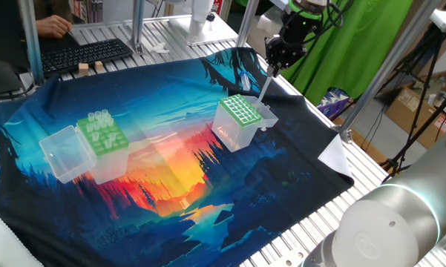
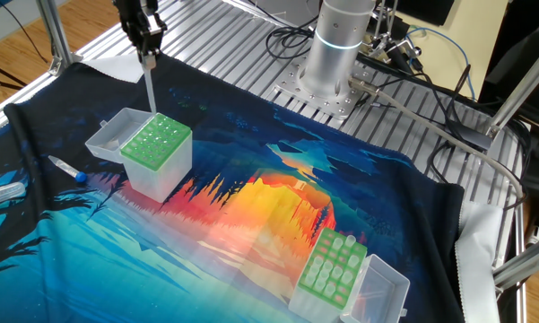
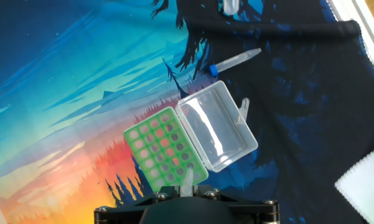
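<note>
My gripper is shut on a long clear plastic tip, which hangs down from the fingers. A box with a green perforated rack stands near it, its clear lid folded open. In exterior view 2 the tip's lower end appears by the rack's edge on the lid side; whether they touch cannot be told. From the wrist, the tip overlaps the rack's near corner. This rack's holes look empty. A second green rack holds several clear tips.
A blue-capped tube lies on the printed cloth beyond the open lid, and another clear tube lies farther off. The second box's open lid rests beside it. Between the two boxes the cloth is bare.
</note>
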